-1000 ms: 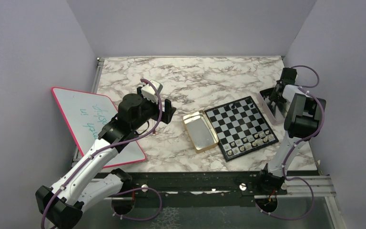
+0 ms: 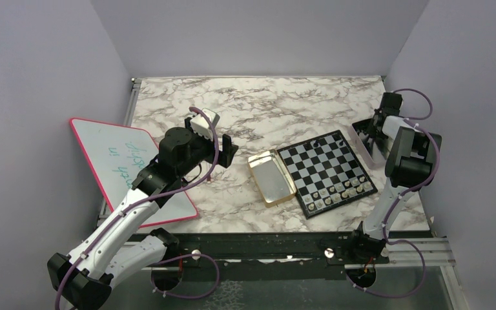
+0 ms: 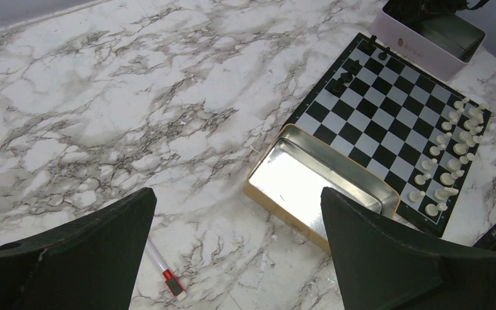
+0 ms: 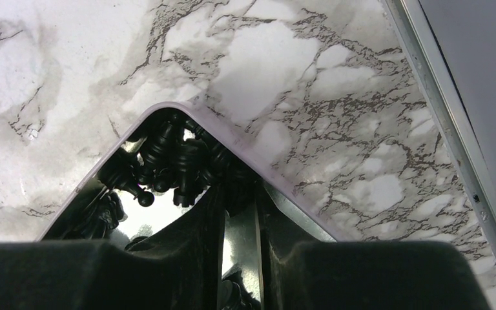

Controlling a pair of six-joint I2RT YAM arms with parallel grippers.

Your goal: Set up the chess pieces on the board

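Observation:
The black-and-white chessboard [image 2: 326, 169] lies right of the table's middle. Two rows of white pieces [image 3: 455, 155] stand along one end, with several black pieces [image 3: 343, 79] at the opposite end. Black pieces [image 4: 187, 161] lie jumbled in a pinkish box [image 4: 248, 145]. My right gripper reaches down into this box, its fingers [image 4: 210, 223] a small gap apart. Something dark, likely a black piece, is at the fingertips; whether it is gripped is unclear. My left gripper hangs open and empty above the table, well left of the board.
An empty gold tin [image 2: 272, 177] touches or nearly touches the board's left side. A whiteboard [image 2: 129, 168] lies at the left, and a marker [image 3: 166, 270] rests below the left gripper. Walls close in behind and right of the box. The table's back middle is free.
Both arms look almost still over the last second, with the right gripper staying at the box. The board's pieces have not visibly moved.

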